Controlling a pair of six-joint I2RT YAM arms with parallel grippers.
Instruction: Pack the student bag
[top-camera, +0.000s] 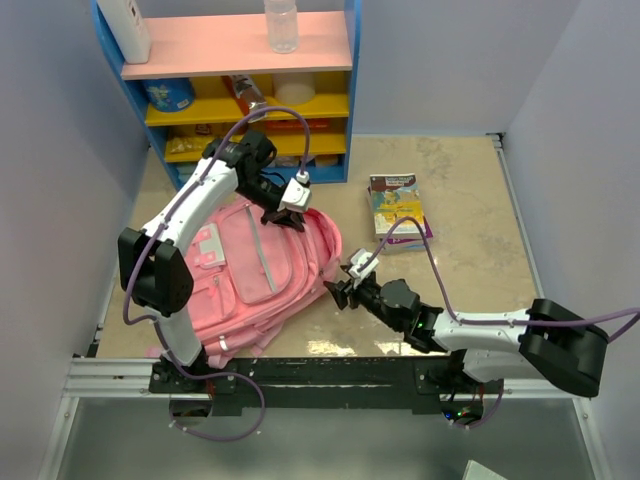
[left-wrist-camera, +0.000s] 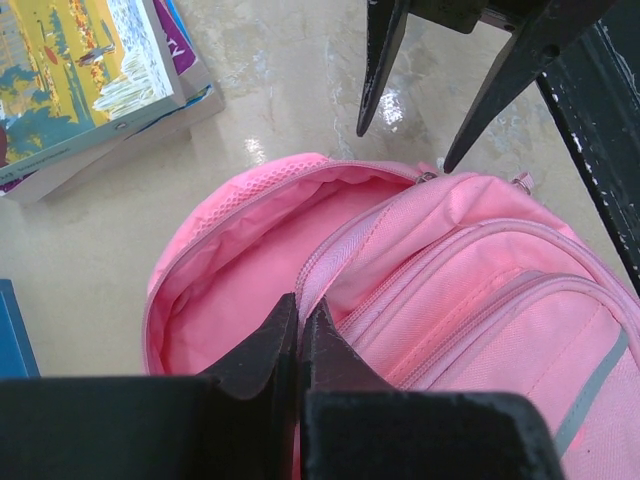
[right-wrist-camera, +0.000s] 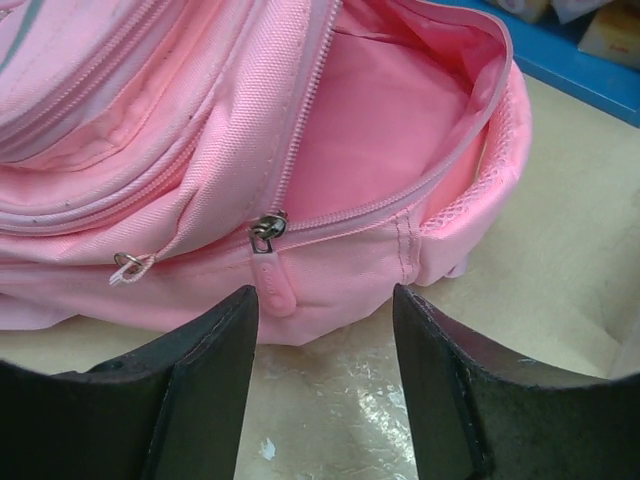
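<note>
The pink backpack (top-camera: 245, 260) lies on the table at left, its main compartment (left-wrist-camera: 260, 280) gaping. My left gripper is shut on the edge of the bag's front panel at the opening. In the right wrist view a zipper pull (right-wrist-camera: 272, 280) hangs from its slider at the end of the opening. My right gripper is part open just short of that pull, and nothing is between its fingers. A stack of books (top-camera: 398, 208) lies flat to the right of the bag.
At the back stands a blue-framed shelf (top-camera: 352, 95) with a clear bottle (top-camera: 282, 25) on top and several goods on its yellow boards. Bare table (top-camera: 480, 250) spreads on the right.
</note>
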